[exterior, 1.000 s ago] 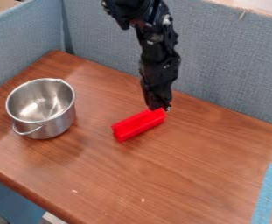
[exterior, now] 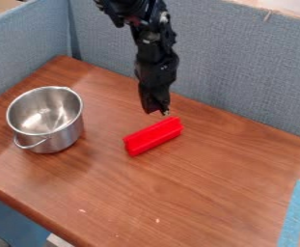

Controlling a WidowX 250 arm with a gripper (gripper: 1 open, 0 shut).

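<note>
A red elongated block [exterior: 152,136] lies diagonally on the wooden table, right of a steel pot [exterior: 45,120] with a wire handle. The black gripper [exterior: 156,108] hangs from the top of the view, just above the block's upper right end and apart from it. Whether its fingers are open or shut is unclear.
Blue-grey padded walls [exterior: 242,87] border the table at the left and back. A light blue strip [exterior: 292,212] lies at the lower right edge. The right of the table [exterior: 204,193] is clear.
The gripper has moved up and to the left, away from the red block's end. The block and pot stay where they were.
</note>
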